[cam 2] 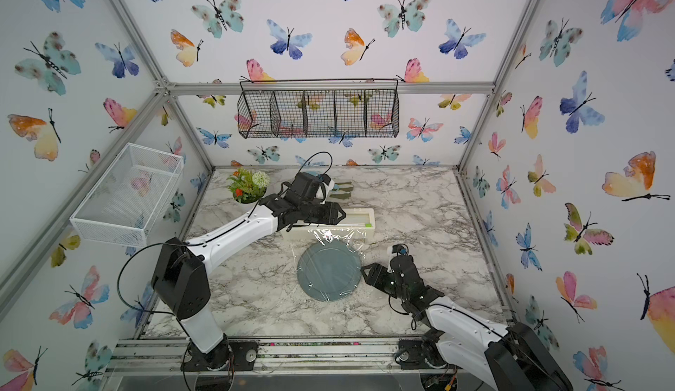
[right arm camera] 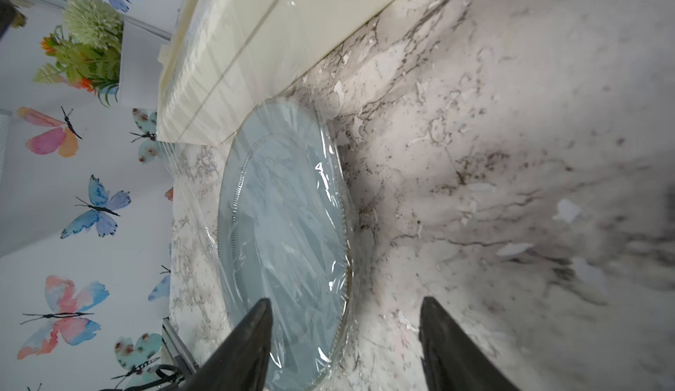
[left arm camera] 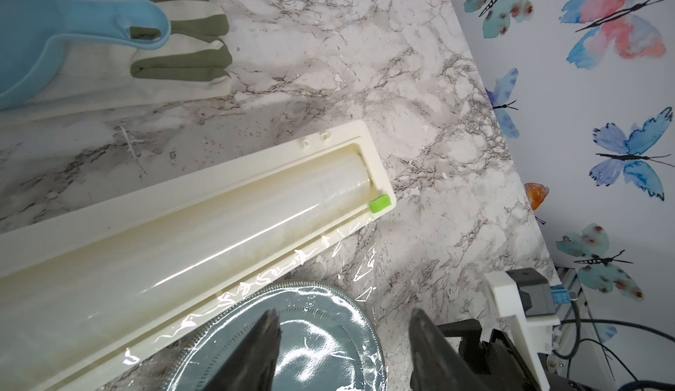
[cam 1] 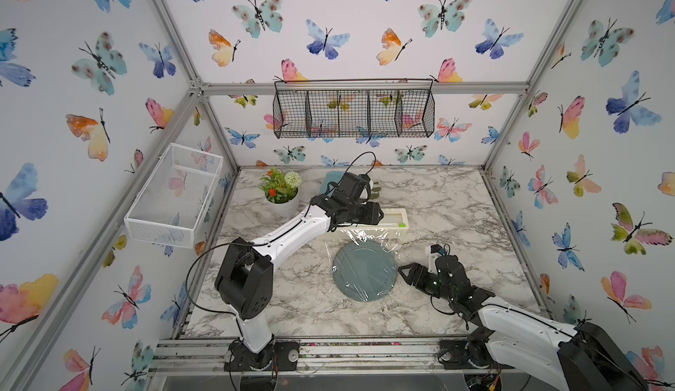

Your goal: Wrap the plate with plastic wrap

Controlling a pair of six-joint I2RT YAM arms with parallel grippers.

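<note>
A blue-grey plate lies on the marble table with clear plastic wrap over it. The film runs from the plate up to the long cream dispenser, whose roll shows inside and whose green slider sits at the right end. My left gripper is over the dispenser, its fingers apart with nothing gripped between them. Beside the plate's right edge, my right gripper also has its fingers parted and nothing held. In the right wrist view the film bends down along the plate's rim.
Behind the dispenser lie a light blue pan and a folded white-and-olive cloth. A potted plant stands at the back left. A white mesh basket hangs on the left wall. The table's right side is clear.
</note>
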